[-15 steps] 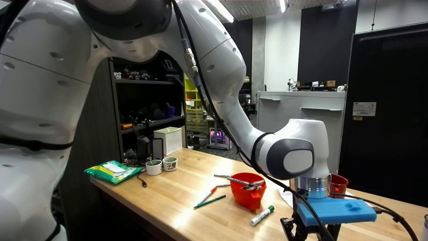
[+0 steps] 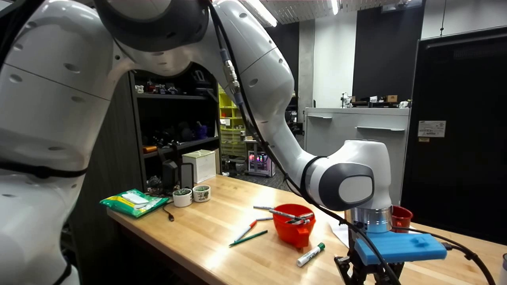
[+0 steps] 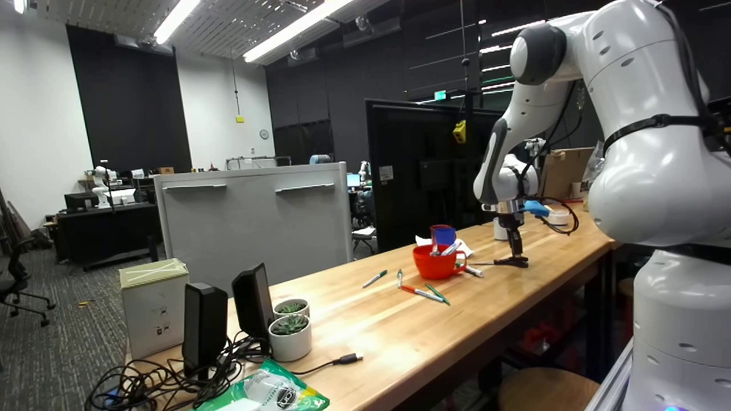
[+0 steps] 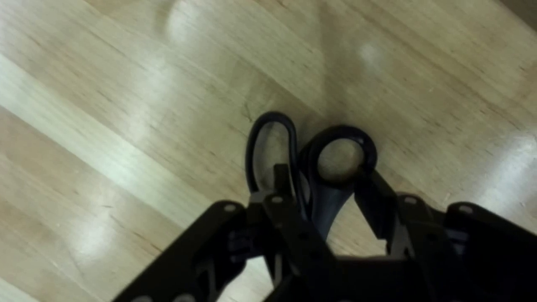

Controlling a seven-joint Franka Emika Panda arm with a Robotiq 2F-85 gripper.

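Observation:
Black-handled scissors (image 4: 328,201) lie on the wooden table in the wrist view, with two finger loops showing and the blades hidden beneath my gripper. One finger (image 4: 282,176) reaches into the longer left loop; the other presses against the outer side of the round right loop. Between them the gripper is shut on the handles. In exterior view 2 my gripper (image 3: 512,260) is down at the tabletop, right of the red cup (image 3: 434,263), and a thin dark blade points toward the cup. Exterior view 1 cuts off the fingertips.
Pens and markers stick out of the red cup, and several more, including a green-capped marker (image 2: 311,255), lie around it. A darker red cup (image 2: 402,217) stands behind the wrist. Two potted plants (image 3: 290,335) and a green bag (image 3: 270,390) sit at the far end.
The wrist and gripper have shifted very slightly to the right in exterior view 1. The cup, pens and markers have stayed where they were.

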